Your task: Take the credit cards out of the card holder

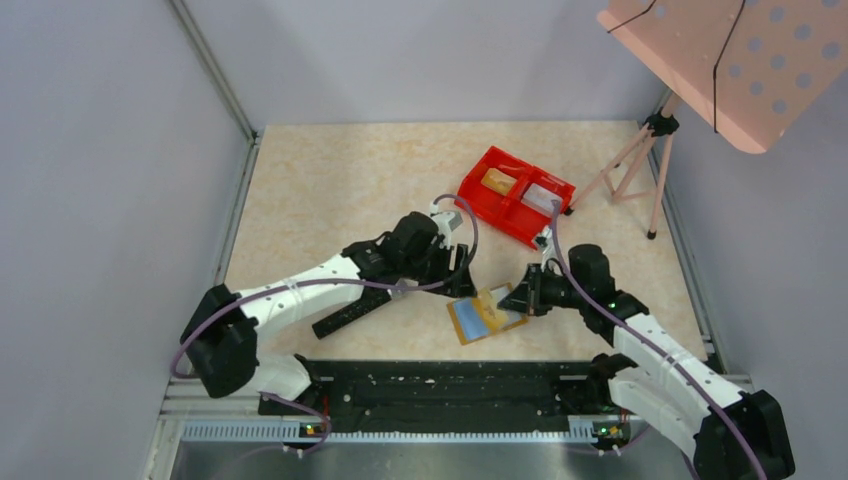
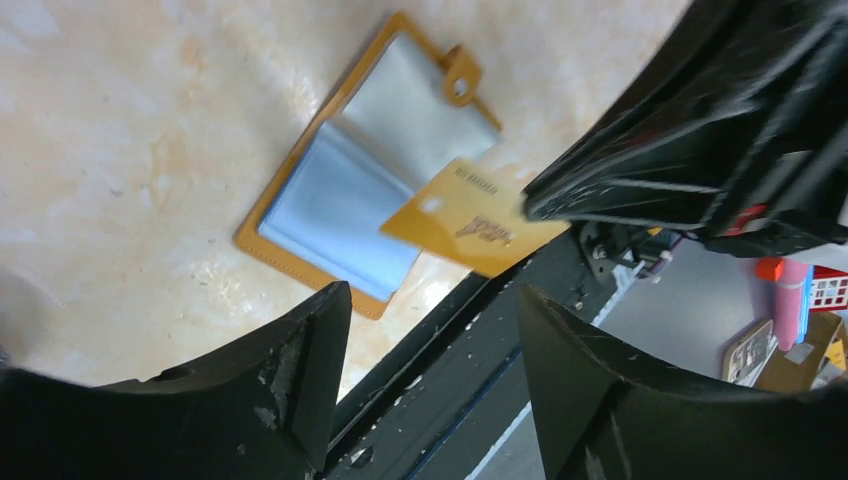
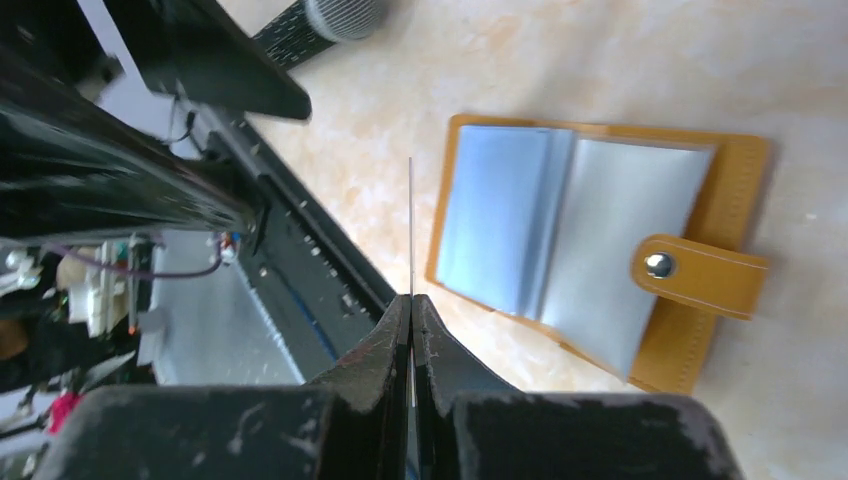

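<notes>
A yellow credit card (image 2: 480, 220) is pinched at one edge by my right gripper, which is shut on it. In the right wrist view the card (image 3: 410, 215) shows edge-on as a thin line, raised clear of the holder. The brown card holder (image 3: 740, 180) lies unfolded on the table, with a blue pocket (image 3: 490, 210), a white pocket (image 3: 625, 230) and a snap strap. My left gripper stands open near the holder's blue end, nothing between its fingers.
A red divided tray (image 1: 487, 208) at the back holds a yellow card (image 1: 498, 181) and a whitish card (image 1: 542, 198). The black microphone (image 1: 352, 313) lies beneath the left arm. A pink tripod (image 1: 630, 165) stands back right. The table's back left is clear.
</notes>
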